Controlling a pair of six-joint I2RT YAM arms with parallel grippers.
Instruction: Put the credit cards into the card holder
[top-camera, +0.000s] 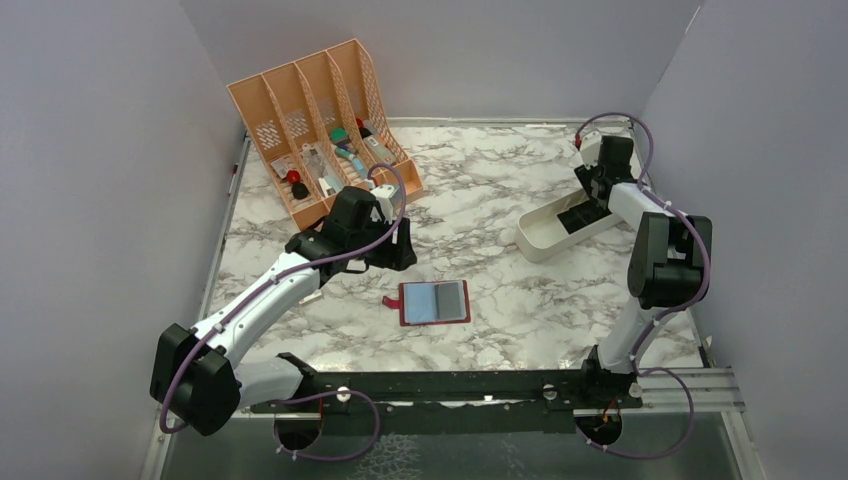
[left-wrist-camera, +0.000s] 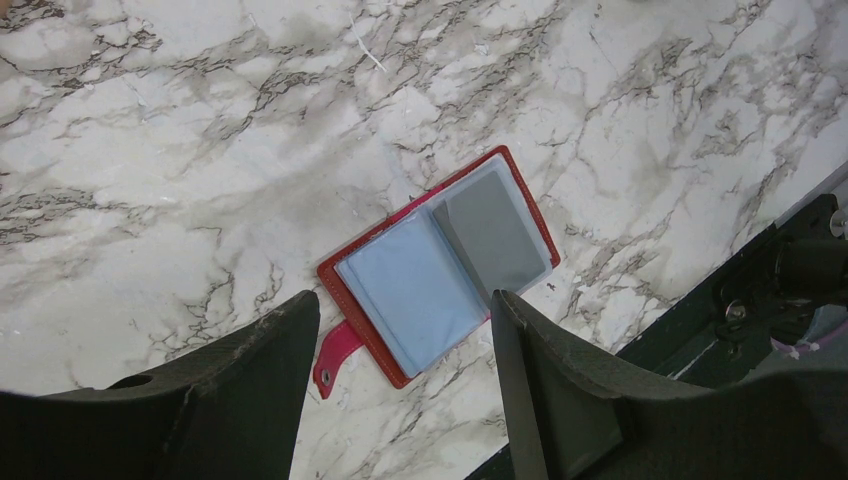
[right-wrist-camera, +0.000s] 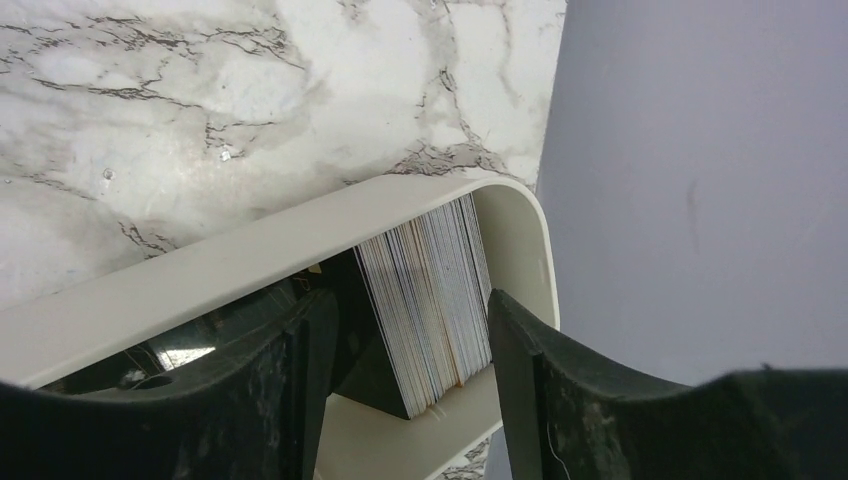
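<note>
The red card holder (left-wrist-camera: 430, 275) lies spread flat on the table, with a pale blue pocket (left-wrist-camera: 418, 290) and a grey pocket (left-wrist-camera: 490, 230) facing up and a red strap at one end. Above and behind it my left gripper hangs open, nothing between its fingers. At the table's far right, a stack of cards (right-wrist-camera: 425, 305) stands on edge inside a white bin (right-wrist-camera: 530, 210), their thin edges turned upward. My right gripper is open over that stack, with its fingers to either side of the cards. Whether either finger touches them I cannot tell.
An orange organizer (top-camera: 340, 95) with several small items stands at the back left. Inside the white bin, dark pieces lie left of the cards. A grey wall (right-wrist-camera: 690, 200) rises close by on the right. The table's middle is bare.
</note>
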